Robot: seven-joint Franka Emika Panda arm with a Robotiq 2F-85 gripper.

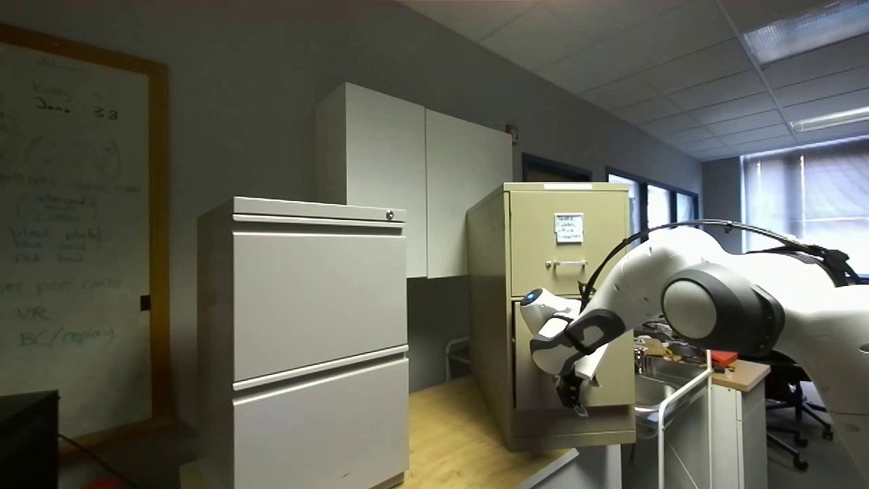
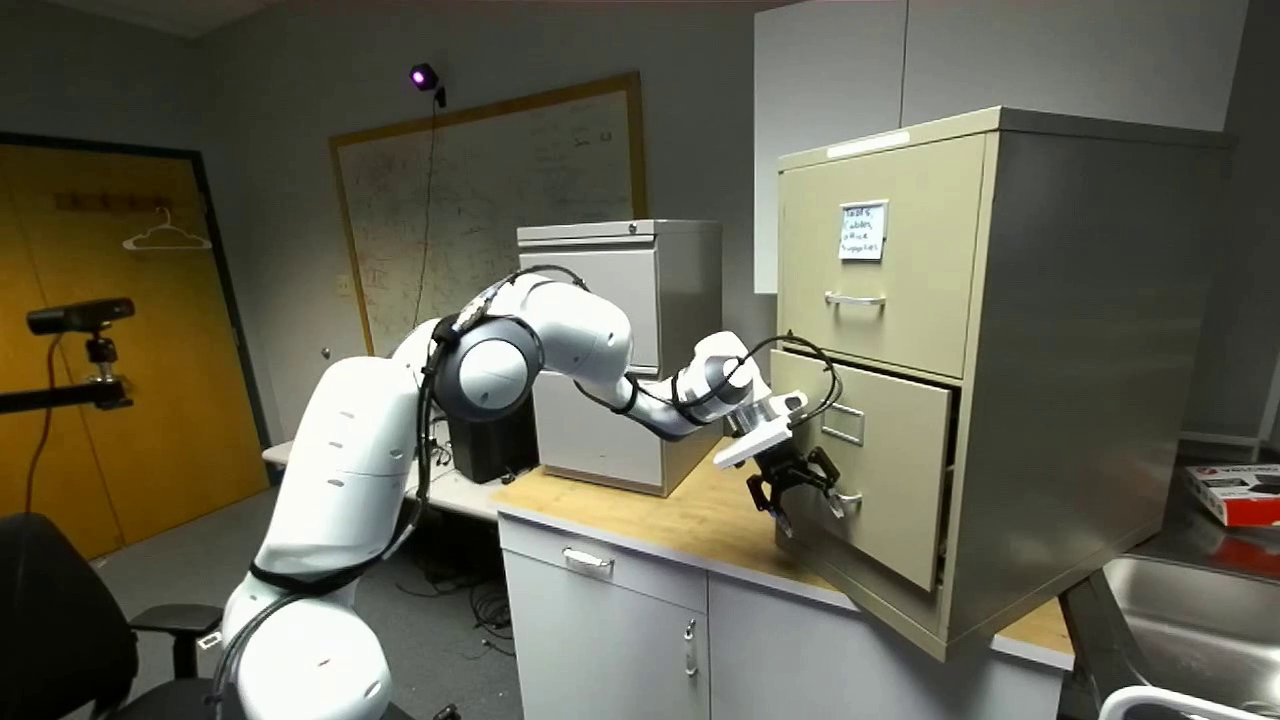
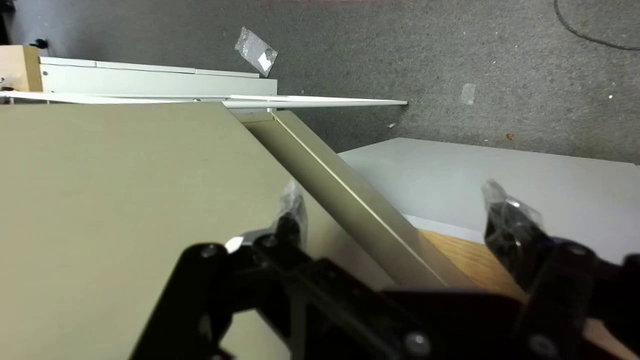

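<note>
A tan filing cabinet [image 2: 1080, 300] stands on a wooden counter. Its lower drawer [image 2: 888, 450] sits slightly out, with a dark gap along the side; in the wrist view the drawer front [image 3: 132, 174] stands off the cabinet frame [image 3: 360, 198]. At the drawer's lower left, my gripper [image 2: 810, 516] is open beside the bar handle [image 2: 849, 497]. Nothing shows between its fingers in the wrist view. One finger overlaps the drawer front there, near a shiny bit that may be the handle; contact cannot be told. The upper drawer [image 2: 882, 258] is closed.
A grey filing cabinet [image 1: 318, 301] stands to the left on the same counter [image 2: 720, 510]. A sink [image 2: 1200, 624] and a white rail [image 1: 684, 391] lie on the far side of the tan cabinet. Open floor [image 3: 450, 60] shows in front.
</note>
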